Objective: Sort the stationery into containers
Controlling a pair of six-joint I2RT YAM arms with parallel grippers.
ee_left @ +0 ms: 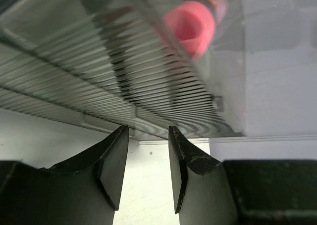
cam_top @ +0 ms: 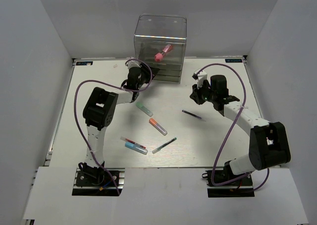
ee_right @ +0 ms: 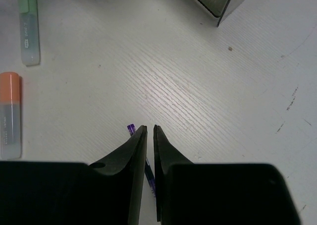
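Observation:
In the left wrist view my left gripper is part open with nothing between its fingers, low in front of the clear container. A pink highlighter (cam_top: 163, 53) lies tilted in that container (cam_top: 160, 29). On the table lie a green highlighter (cam_top: 144, 109), an orange one (cam_top: 158, 126) and a blue one (cam_top: 135, 147), beside a red pen (cam_top: 132, 142). A dark green pen (cam_top: 164, 145) is near the front. My right gripper shows a narrow empty gap, above and just beyond a purple-ended pen (cam_top: 193, 115).
The container stands at the back centre, its slatted lower part (ee_left: 148, 86) close above my left fingers. Purple cables loop along both arms. Bare table (cam_top: 223, 136) lies to the right of the pens.

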